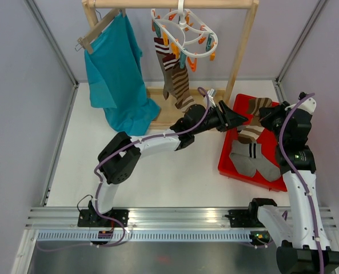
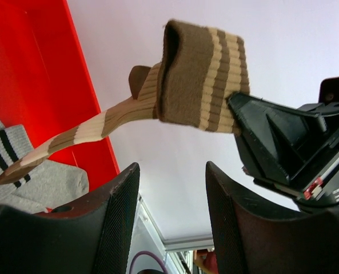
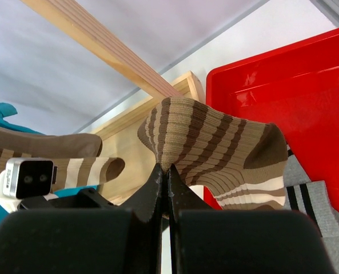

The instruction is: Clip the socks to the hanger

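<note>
My right gripper is shut on the cuff of a brown sock with cream stripes [image 3: 215,154], which hangs over the red bin. In the left wrist view the same striped sock [image 2: 203,80] droops from the right fingers, its toe end trailing to the lower left. My left gripper, apart from the sock, points toward it with nothing between its parted fingers. In the top view the white round hanger [image 1: 183,34] with orange and teal clips hangs from the wooden rack. Two brown socks [image 1: 179,83] are clipped to its left side.
The red bin [image 1: 226,154] holds grey socks [image 1: 255,160] with black stripes. A teal cloth [image 1: 118,74] hangs at the left of the wooden rack [image 1: 242,51]. White table [image 1: 158,182] lies bare at the front.
</note>
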